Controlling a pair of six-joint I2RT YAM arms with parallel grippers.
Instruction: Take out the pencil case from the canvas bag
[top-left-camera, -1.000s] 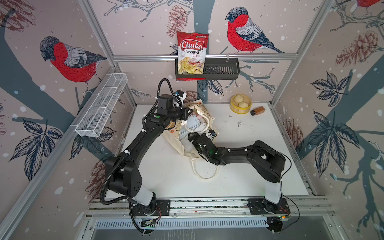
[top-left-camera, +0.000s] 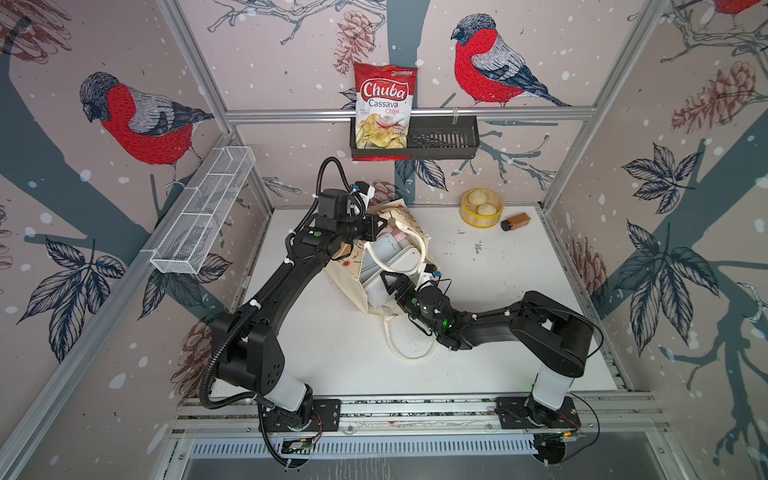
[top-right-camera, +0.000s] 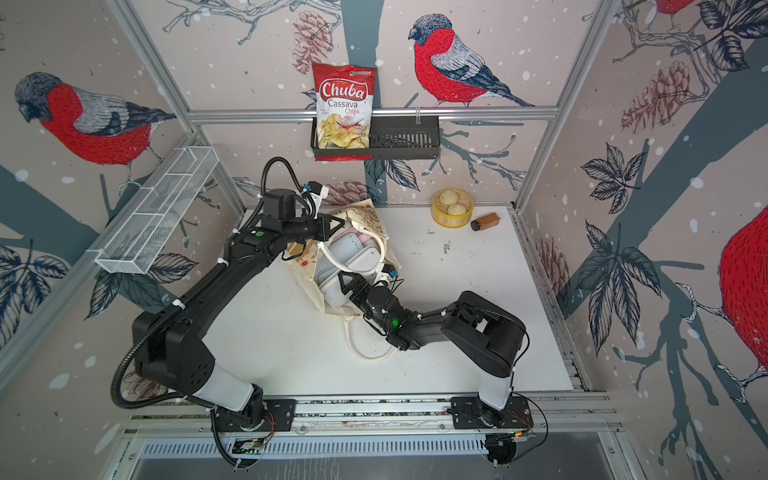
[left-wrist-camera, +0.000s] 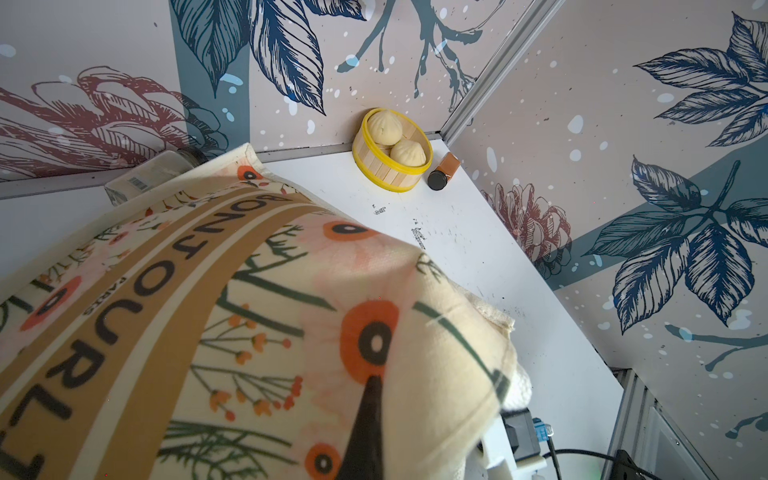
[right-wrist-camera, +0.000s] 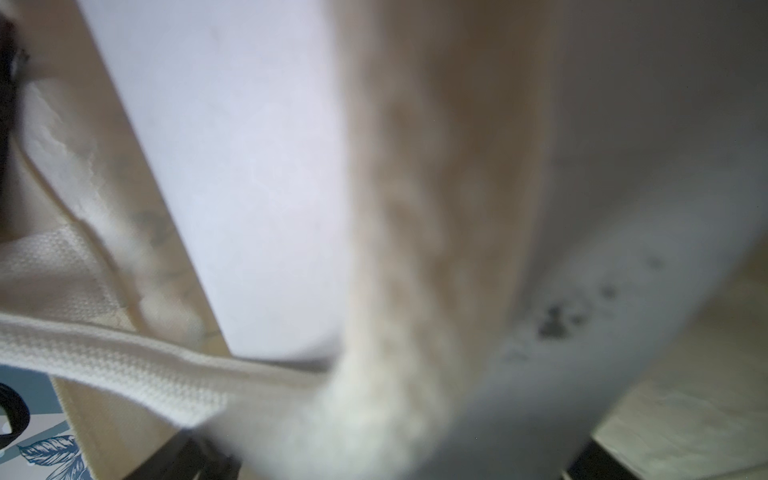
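Observation:
The canvas bag (top-left-camera: 349, 289), floral with BONJOUR lettering in the left wrist view, lies open on the table. Inside are pale grey and white flat cases (top-left-camera: 382, 248) and something pink; which is the pencil case I cannot tell. My left gripper (top-left-camera: 378, 225) is at the bag's upper rim, its dark finger against the fabric, apparently shut. My right gripper (top-left-camera: 392, 280) is low in the bag mouth by the cases, beside a white handle (top-left-camera: 410, 232). Its close view is blurred by the handle, and what lies between its fingers is unclear.
A yellow steamer with buns (top-left-camera: 480, 208) and a small brown bottle (top-left-camera: 515, 221) stand at the back right. A chips bag (top-left-camera: 382, 108) sits in a wall rack, and a white wire shelf (top-left-camera: 192, 216) is on the left. The table's right side is mostly clear.
My right gripper and arm have shifted toward the front and slightly right, and more of the cases shows. The left arm has stayed in place.

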